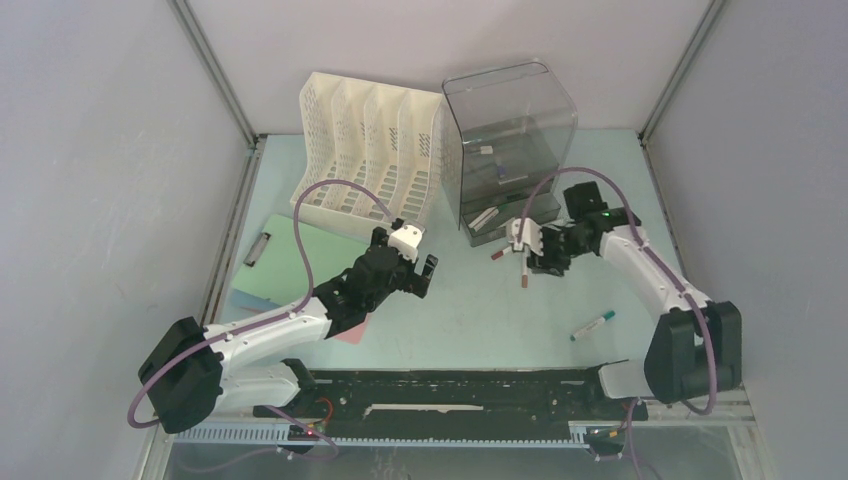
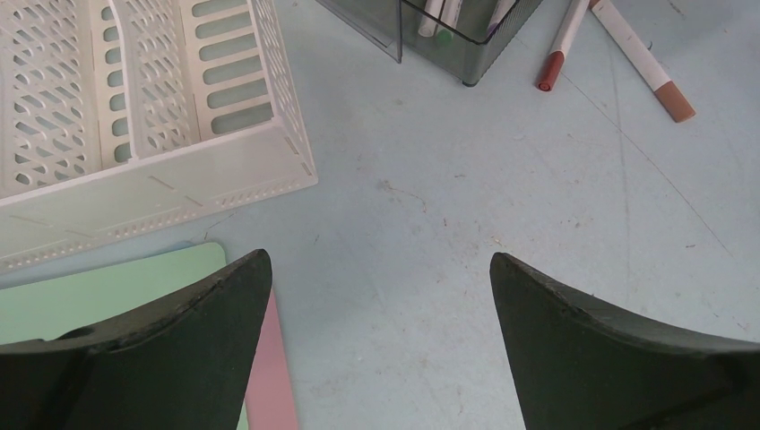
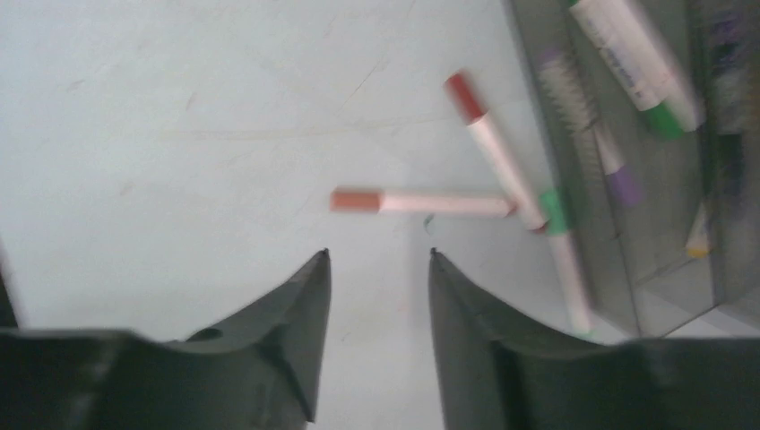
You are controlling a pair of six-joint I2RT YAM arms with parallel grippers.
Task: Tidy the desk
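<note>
My right gripper (image 1: 540,258) is over loose markers beside the clear organizer (image 1: 505,110); in the blurred right wrist view its fingertips are apart with nothing visible between them. Below them lie two red-capped markers (image 3: 421,202) and a green-capped one (image 3: 569,269); more markers sit in the organizer's bottom tray. A teal-capped marker (image 1: 592,325) lies at the right front. My left gripper (image 1: 405,275) stands open and empty over the desk, near green and pink folders (image 2: 116,287).
The white slotted rack (image 1: 365,150) stands at the back left, left of the organizer. A clipped green board (image 1: 300,250) lies in front of it. The desk's middle front is clear.
</note>
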